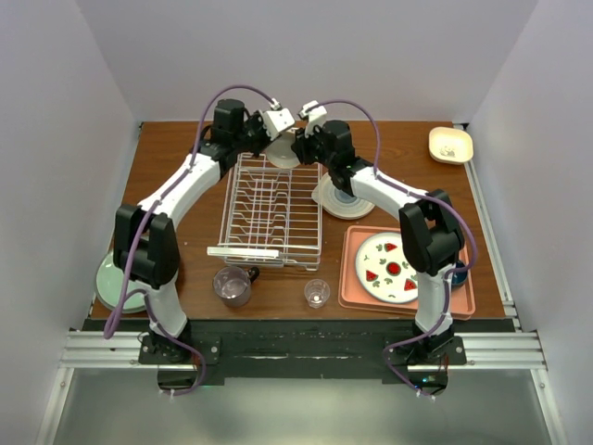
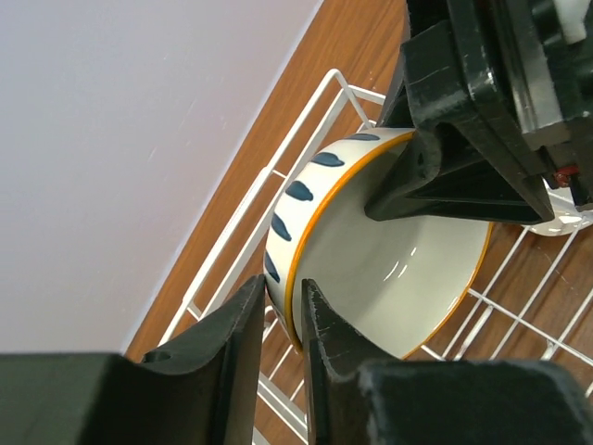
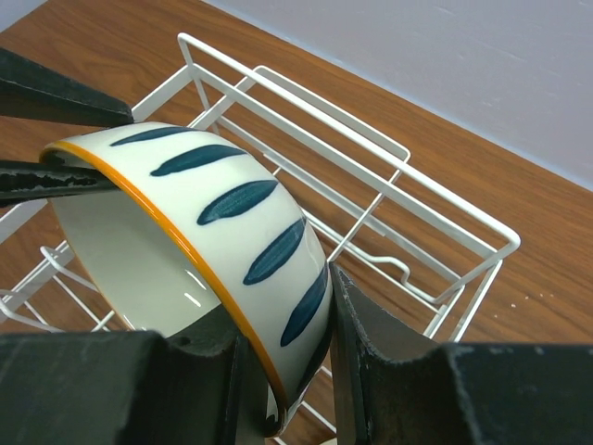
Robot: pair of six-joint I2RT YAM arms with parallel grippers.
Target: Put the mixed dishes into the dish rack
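Observation:
A white bowl point(image 1: 283, 151) with blue leaf marks and an orange rim is held tilted over the back end of the white dish rack point(image 1: 276, 209). In the right wrist view, my right gripper is shut on the rim of the bowl point(image 3: 222, 185), one finger inside and one outside. My left gripper stands part open astride the opposite rim of the bowl point(image 2: 389, 269). The left fingers point(image 3: 56, 93) are spread apart, one inside the bowl and the other outside. Whether they touch the wall is hard to tell.
Stacked plates point(image 1: 347, 199) sit right of the rack. A mug point(image 1: 233, 286) and a glass point(image 1: 317, 293) stand in front. The pink tray point(image 1: 350, 278) holds a patterned plate point(image 1: 387, 268). A green plate point(image 1: 108, 280) lies front left, a cream dish point(image 1: 450, 145) back right.

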